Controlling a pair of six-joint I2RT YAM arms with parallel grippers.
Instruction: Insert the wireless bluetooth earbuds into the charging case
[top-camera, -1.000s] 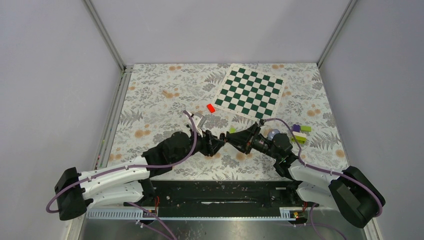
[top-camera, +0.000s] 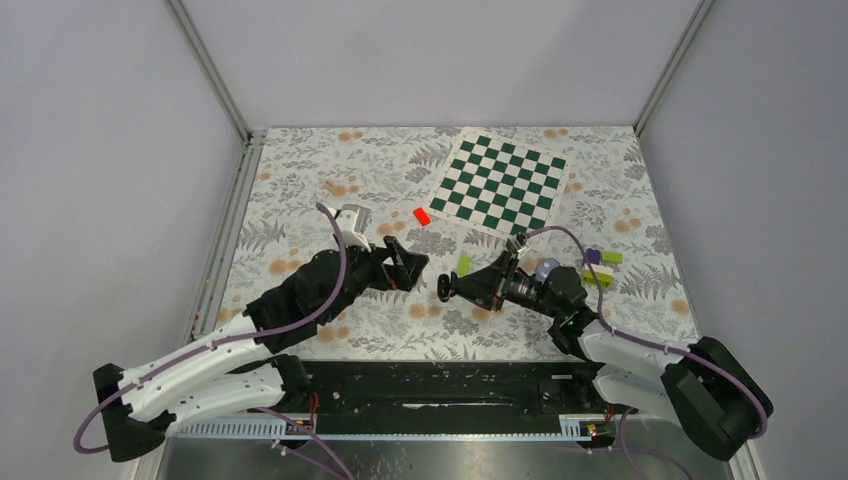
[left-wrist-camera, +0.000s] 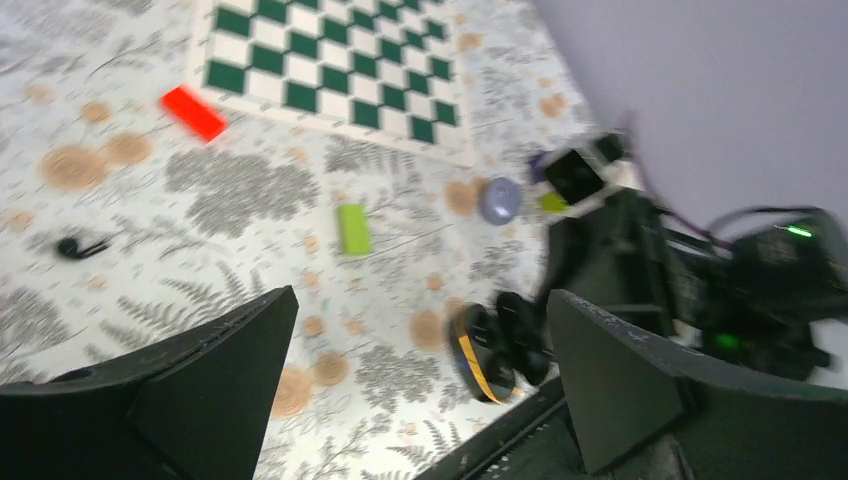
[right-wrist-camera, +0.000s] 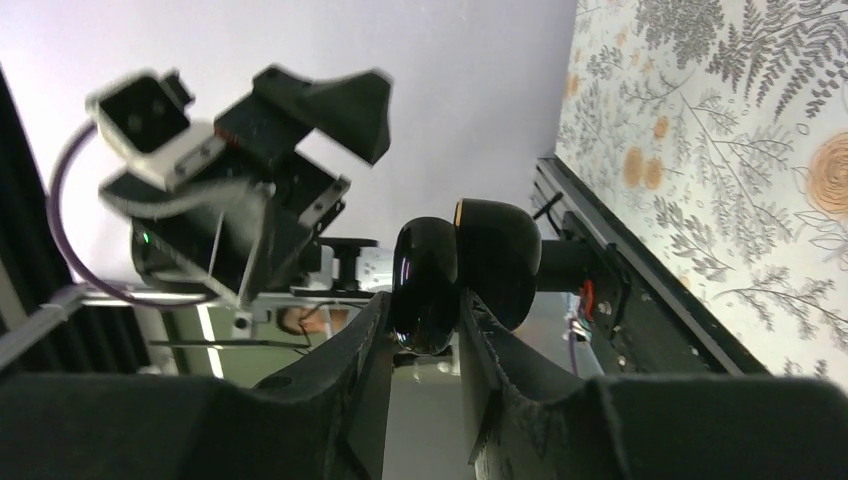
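Note:
My right gripper is shut on the black charging case (right-wrist-camera: 497, 260), which stands up between its fingertips with its lid open, seen also near the middle in the top view (top-camera: 447, 287). My left gripper is open, up and left of the case, with nothing between its fingers. A small black earbud (left-wrist-camera: 75, 246) lies on the patterned mat at the left of the left wrist view.
A checkerboard (top-camera: 497, 182), a red block (top-camera: 421, 216) and a green block (left-wrist-camera: 354, 229) lie behind the grippers. Several coloured blocks (top-camera: 610, 258) and a blue round object (left-wrist-camera: 500, 200) lie at the right. The mat's left part is clear.
My left gripper has pulled away to the upper left from the case and opened. The right gripper with the case has shifted slightly toward the front.

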